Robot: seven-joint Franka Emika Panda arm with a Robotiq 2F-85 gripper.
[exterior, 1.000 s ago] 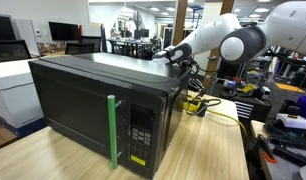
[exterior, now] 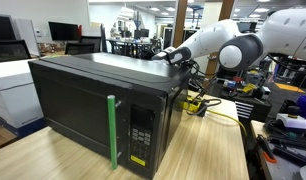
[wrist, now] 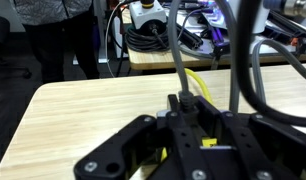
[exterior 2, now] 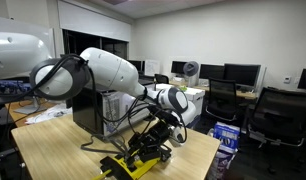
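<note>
My gripper [exterior 2: 153,148] is low over the wooden table, beyond the microwave in exterior view 1. In the wrist view its dark body fills the bottom, and the gripper looks shut; what lies between its fingers is hidden by cables and dark parts. Just under and beside it in exterior view 2 is a yellow thing [exterior 2: 111,165], partly covered by the gripper. The black microwave [exterior: 93,105] stands on the table, with a green strip [exterior: 112,132] upright on its front.
Behind the gripper in exterior view 2, the microwave's dark side [exterior 2: 85,110] stands close by. A yellow cable [exterior: 229,117] runs along the table to the right. Bare wood [wrist: 83,115] lies left of the gripper in the wrist view. Office chairs [exterior 2: 221,103] stand beyond the table.
Over the last second the arm has moved slightly down, its white segments sitting a little lower. The microwave has stayed put.
</note>
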